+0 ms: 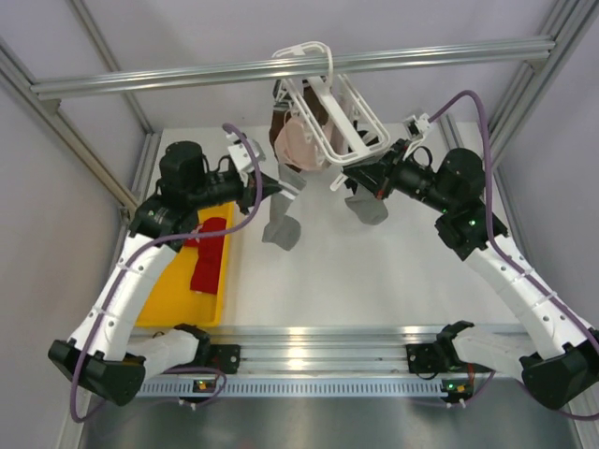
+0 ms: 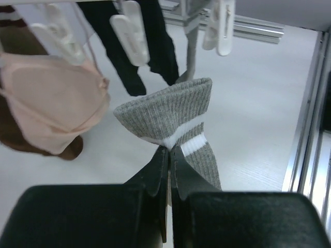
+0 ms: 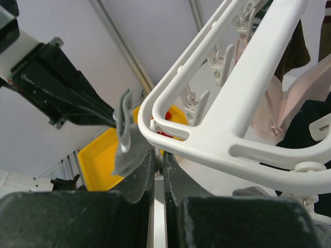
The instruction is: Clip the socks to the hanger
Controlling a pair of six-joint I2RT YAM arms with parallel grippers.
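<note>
A grey sock with white stripes (image 2: 178, 119) is pinched in my left gripper (image 1: 277, 183), its foot dangling beneath in the top view. The white hanger (image 1: 360, 131) hangs from the rail at top centre, and my right gripper is shut on a white clip at its near corner. Empty white clips (image 2: 132, 39) show above the held sock in the left wrist view. Other clothes hang from the hanger: a pink bra (image 2: 54, 98), dark socks (image 2: 137, 46) and a grey one (image 1: 367, 208).
A yellow bin (image 1: 173, 295) with red socks (image 1: 208, 262) in it stands on the left. The metal rail (image 1: 197, 79) crosses above the work area. Bare white table (image 1: 328, 281) lies between the arms.
</note>
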